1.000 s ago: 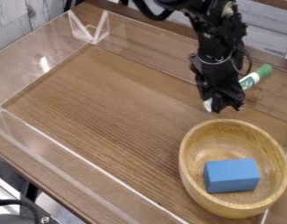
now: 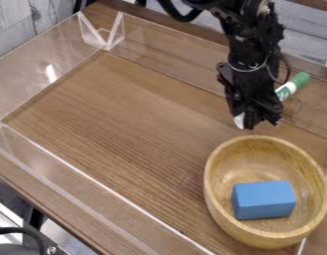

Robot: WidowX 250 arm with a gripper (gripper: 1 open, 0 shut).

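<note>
My black gripper (image 2: 253, 110) reaches down from the top of the view to the table at the upper right, behind a wooden bowl (image 2: 222, 169). Its fingertips are low, around a small pale object (image 2: 239, 121) that is mostly hidden by the gripper; it looks shut on it. A blue block (image 2: 263, 199) lies in the bowl.
A green and white cylinder (image 2: 295, 82) lies just right of the gripper. The wooden table (image 2: 113, 129) is clear across the middle and left, bordered by clear plastic walls.
</note>
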